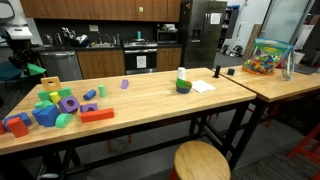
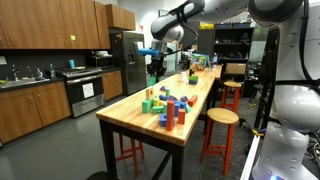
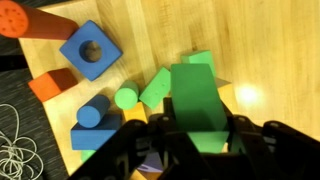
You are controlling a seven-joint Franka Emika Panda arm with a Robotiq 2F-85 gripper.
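Note:
My gripper is shut on a long green block (image 3: 198, 98), which sticks out from between the fingers in the wrist view. In exterior view 1 that green block (image 1: 36, 70) hangs above the left end of the wooden table. Below lie coloured blocks: a blue square with a round hole (image 3: 90, 50), a red block (image 3: 53, 83), a blue cylinder (image 3: 93, 111), a small green cylinder (image 3: 126, 95) and another green block (image 3: 156, 88). The held block hides part of the tabletop beneath it.
A purple ring (image 1: 68, 104) and a long red block (image 1: 97, 115) lie near the table's front edge. Further right stands a dark bowl (image 1: 183, 87). Bare wood (image 1: 145, 104) stretches between them. A round stool (image 1: 201, 160) stands in front.

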